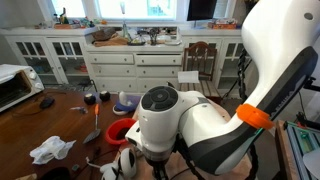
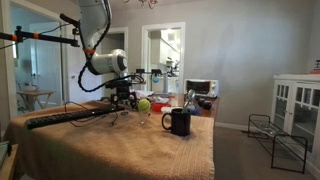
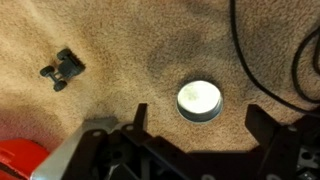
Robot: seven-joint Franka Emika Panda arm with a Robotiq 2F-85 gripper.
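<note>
My gripper stands open in the wrist view, one finger (image 3: 139,116) left and the other (image 3: 262,124) right, nothing held. Between and just beyond the fingertips, a small round container with a white top (image 3: 199,98) rests on the tan cloth. In exterior view 2, the gripper (image 2: 126,102) hangs low over the cloth-covered table (image 2: 125,150), its fingertips hard to make out. The arm's white body (image 1: 165,120) hides much of the area below it in exterior view 1.
A black cable (image 3: 240,50) runs close to the container's right. A small black wheeled object (image 3: 63,70) lies to the left. A red bowl (image 1: 122,131), black mug (image 2: 177,122), green ball (image 2: 144,104) and keyboard (image 2: 68,115) also occupy the table.
</note>
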